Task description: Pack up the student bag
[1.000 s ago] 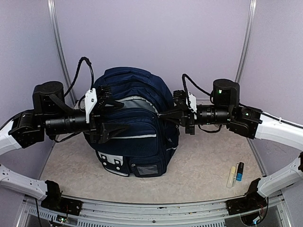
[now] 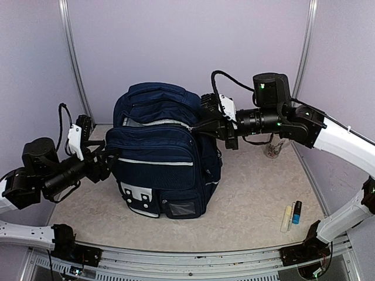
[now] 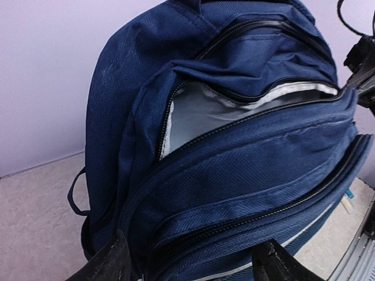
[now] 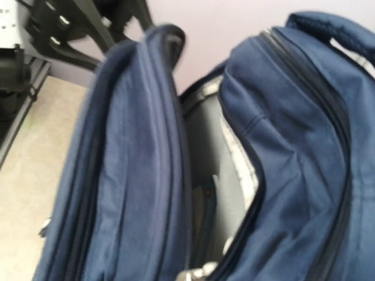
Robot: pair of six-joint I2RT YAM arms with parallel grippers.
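The navy backpack [image 2: 155, 170] stands upright on the table with its main compartment partly unzipped, a grey-white lining [image 3: 205, 111] showing in the gap. Something long and dark lies deep inside the opening in the right wrist view. My left gripper [image 2: 110, 157] is open at the left side of the bag's front panel [image 3: 246, 152]; its fingers [image 3: 108, 263] stand apart low in the left wrist view. My right gripper [image 2: 193, 127] is shut at the right end of the opening, its tips by the zipper pull [image 4: 196, 273]; the fingers themselves do not show in the right wrist view.
A pale stick [image 2: 286, 218] and a black-and-blue marker [image 2: 297, 212] lie on the front right of the table. A white patterned mug stands behind the right arm. The tabletop [image 2: 252, 193] between bag and markers is bare.
My left gripper has moved left and down from the bag's front to its left side. My right gripper shifted slightly left and up. The visible opening looks narrower.
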